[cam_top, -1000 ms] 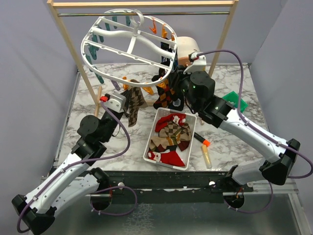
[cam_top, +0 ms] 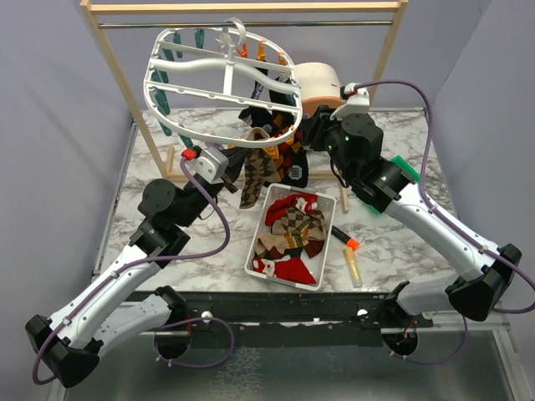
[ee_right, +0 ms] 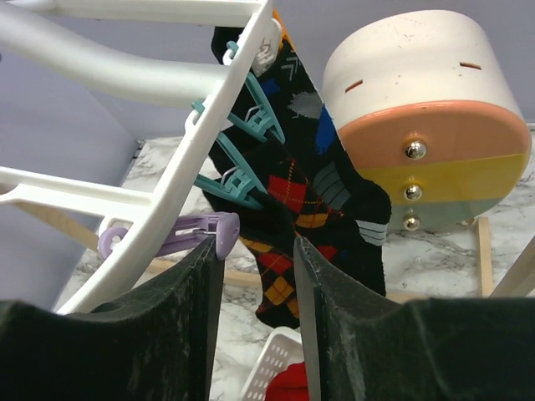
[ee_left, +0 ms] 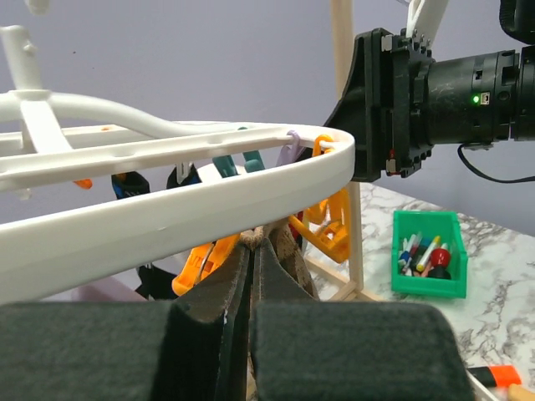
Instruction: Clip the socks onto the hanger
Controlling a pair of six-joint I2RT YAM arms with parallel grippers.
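The white round hanger (cam_top: 226, 138) carries teal, orange and purple clips, and dark patterned socks (ee_right: 309, 159) hang from it. My left gripper is shut on a brown checked sock (cam_top: 257, 171), whose cloth shows at the fingertips just under the hanger's rim. At the hanger's right side, my right gripper stands part open. One of its fingers (ee_right: 201, 288) touches the end of a purple clip (ee_right: 196, 232), and no cloth lies between its fingers.
Below the hanger, a white basket (cam_top: 248, 266) holds red and brown socks. A cream and orange container (ee_right: 426, 92) stands close behind the right gripper. A green box (ee_left: 429, 286) of pens, an orange-tipped tool (cam_top: 345, 237) and a yellow stick (cam_top: 353, 266) lie to the right.
My left gripper has moved right along the hanger's front rim, bringing the brown sock with it. The hanger has turned slightly, and my right gripper has shifted a little to the right.
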